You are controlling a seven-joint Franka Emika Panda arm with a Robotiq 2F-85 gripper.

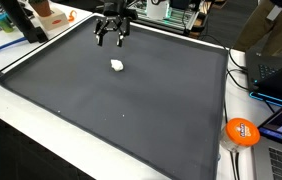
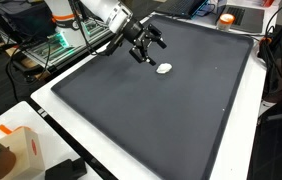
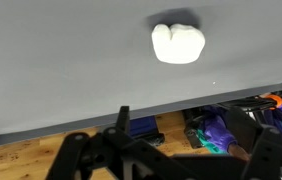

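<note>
A small white object (image 1: pixel 116 65) rests on the dark grey board (image 1: pixel 131 110). In exterior view 2 the same white object (image 2: pixel 163 68) lies just beyond my gripper (image 2: pixel 153 51). From the wrist it appears as a rounded, two-lobed white lump (image 3: pixel 179 43), ahead of the fingertips and apart from them. My gripper (image 1: pixel 110 41) is above the board's edge region on the arm's side, its fingers spread wide. The wrist view shows open fingers and the board's edge, wooden floor and a blue-and-black item between the fingers.
An orange-lidded container (image 1: pixel 241 133) stands on the white table beside the board, near a laptop (image 1: pixel 279 160). Cables (image 1: pixel 233 62) run along that side. Most of the board is bare.
</note>
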